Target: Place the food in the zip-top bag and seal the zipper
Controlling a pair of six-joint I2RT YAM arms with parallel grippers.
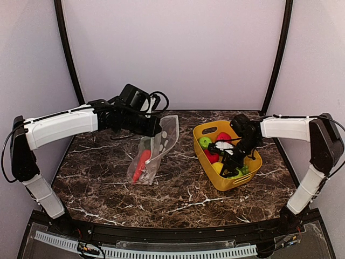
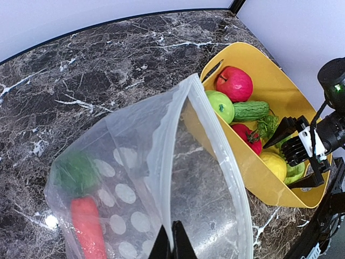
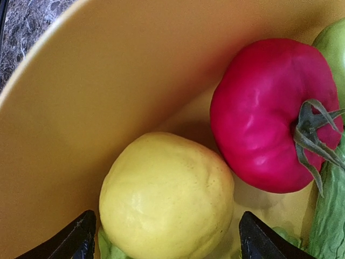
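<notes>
The clear zip bag (image 2: 135,178) hangs from my left gripper, which is shut on its edge; a red item (image 2: 87,226) and something green lie inside. My right gripper is down in the yellow basket, open around a yellow round food (image 3: 164,191), fingers on either side of it; whether they touch it I cannot tell. Beside it are a red tomato (image 3: 269,113), a cucumber (image 2: 250,110), a green apple (image 2: 219,105) and leafy greens.
The yellow basket (image 1: 207,170) stands right of the bag, with a red fruit (image 2: 234,83) at its back. Bare marble table (image 1: 91,178) lies left, in front and behind.
</notes>
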